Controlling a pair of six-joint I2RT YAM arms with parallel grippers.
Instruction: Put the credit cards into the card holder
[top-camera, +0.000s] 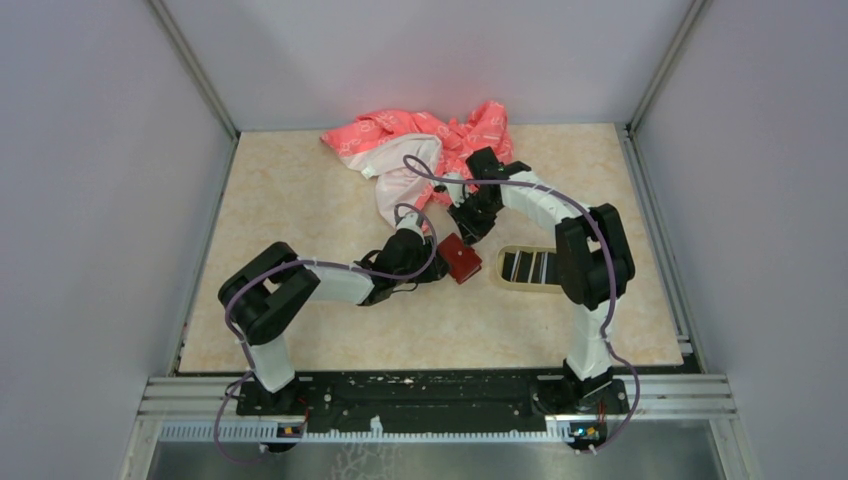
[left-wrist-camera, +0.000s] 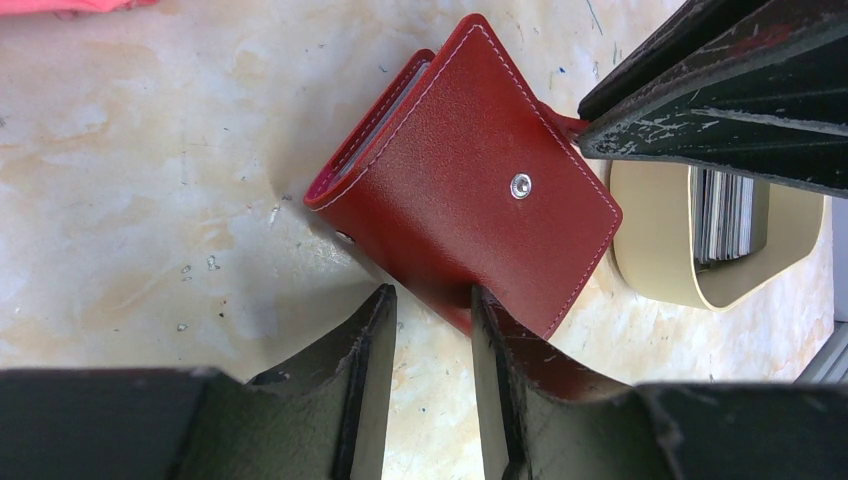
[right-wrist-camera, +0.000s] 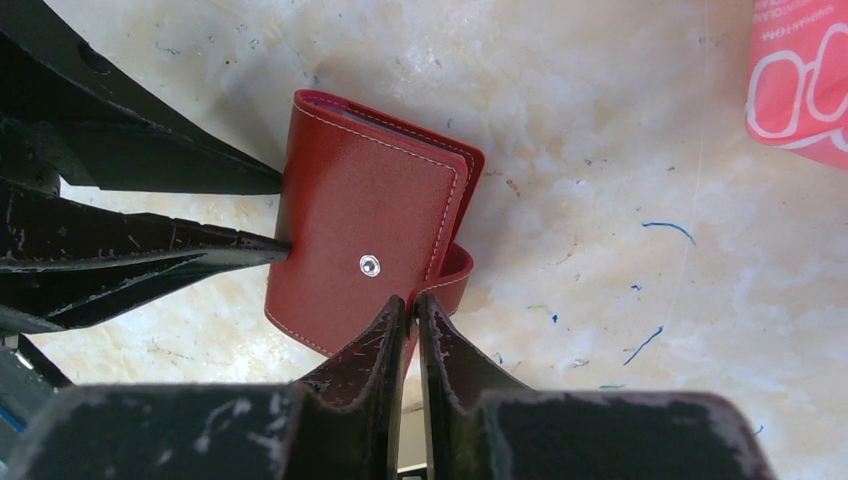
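The dark red card holder (top-camera: 460, 258) lies closed on the table between my two grippers, its metal snap facing up. My left gripper is part open at the holder's folded edge, its tips close to the leather. In the right wrist view, my right gripper has its fingertips nearly together at the red strap (right-wrist-camera: 455, 268) sticking out of the holder's side. Whether they clamp the strap cannot be made out. Several cards (left-wrist-camera: 722, 215) stand on edge in a beige tray (left-wrist-camera: 655, 230), apart from both grippers.
Pink and white cloth (top-camera: 420, 150) is heaped at the back of the table. The tray stands just right of the holder, partly under the right arm. Bare tabletop (top-camera: 440, 335) lies in front and at the left.
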